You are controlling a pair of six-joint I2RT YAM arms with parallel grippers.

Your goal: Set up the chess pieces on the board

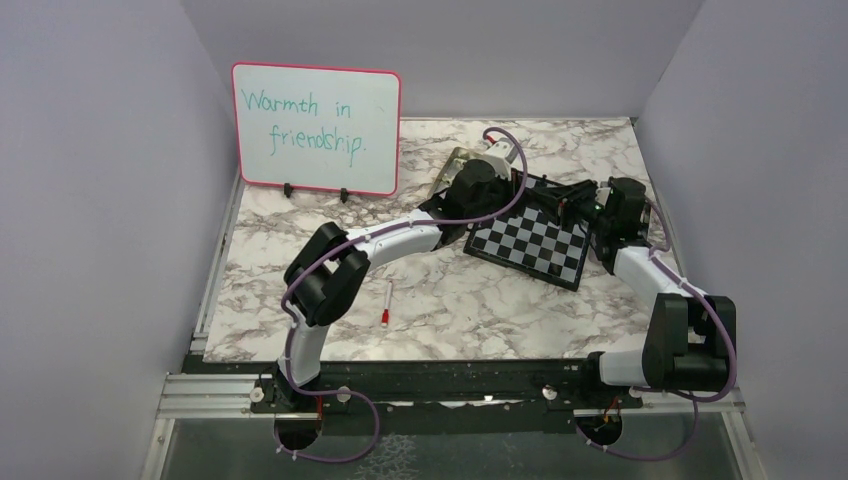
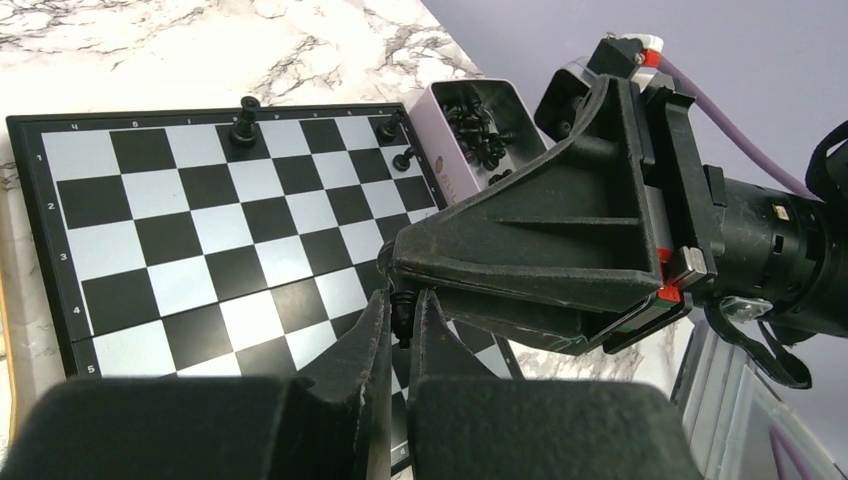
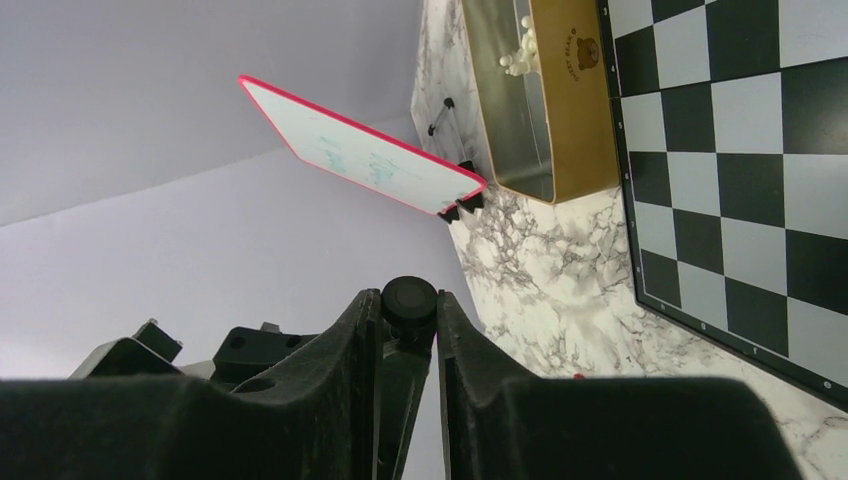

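Observation:
Both grippers meet above the chessboard [image 1: 530,242]. My left gripper is shut on a black chess piece [image 2: 403,318], with my right gripper's body [image 2: 540,230] directly beyond it. In the right wrist view, the fingers of my right gripper are at the sides of a black piece's round end [image 3: 408,300]; whether they grip it is unclear. Black pieces [image 2: 243,127] stand along the board's far edge. A pink box [image 2: 440,120] of black pieces is beside the board.
A gold box [image 3: 580,120] with white pieces lies on the board's other side. The whiteboard [image 1: 315,128] stands at the back left. A marker [image 1: 387,305] lies on the open marble table at front left.

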